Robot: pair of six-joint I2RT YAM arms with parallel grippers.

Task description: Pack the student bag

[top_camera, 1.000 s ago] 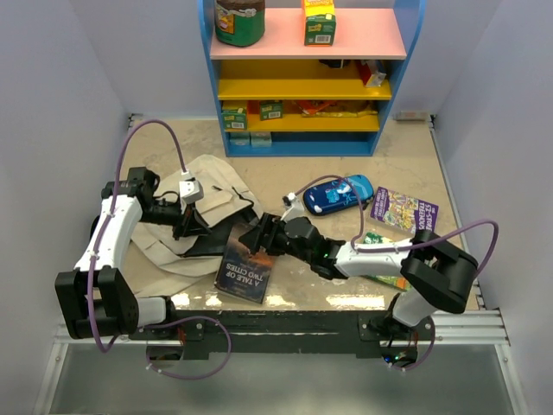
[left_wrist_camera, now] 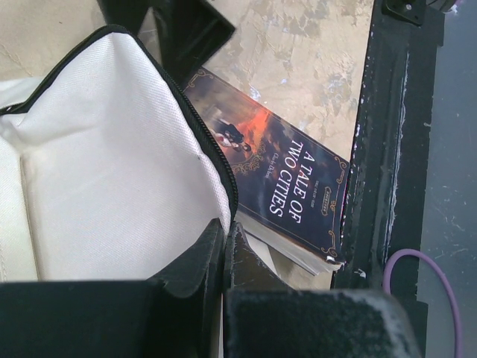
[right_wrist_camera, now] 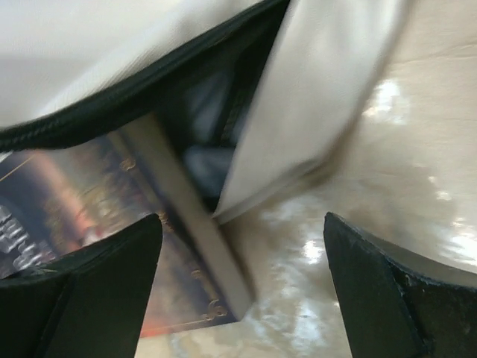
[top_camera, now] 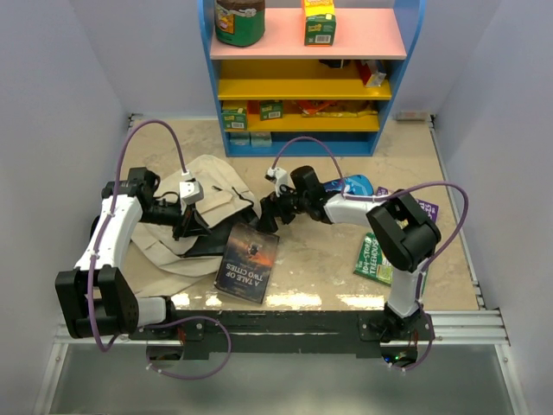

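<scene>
A cream student bag (top_camera: pixel 207 173) with black zip edge lies at the left, its mouth open. The book A Tale of Two Cities (top_camera: pixel 246 266) lies at that mouth, its inner end beside or under the flap. My left gripper (top_camera: pixel 199 226) is shut at the zipped edge, with the bag's flap in the left part of its view (left_wrist_camera: pixel 127 149) and the book and floor at the right. My right gripper (top_camera: pixel 268 216) stands open above the book's upper end; in the right wrist view its fingers flank the book's edge, with nothing held.
A blue pencil case (top_camera: pixel 356 183), a purple book (top_camera: pixel 429 207) and a green book (top_camera: pixel 371 259) lie at the right, partly behind the right arm. The shelf (top_camera: pixel 302 82) stands at the back. The floor's front edge runs below the Tale book.
The right gripper has moved up and slightly back from over the book, and its arm has swung upward over the pencil case and purple book. The left arm has not moved.
</scene>
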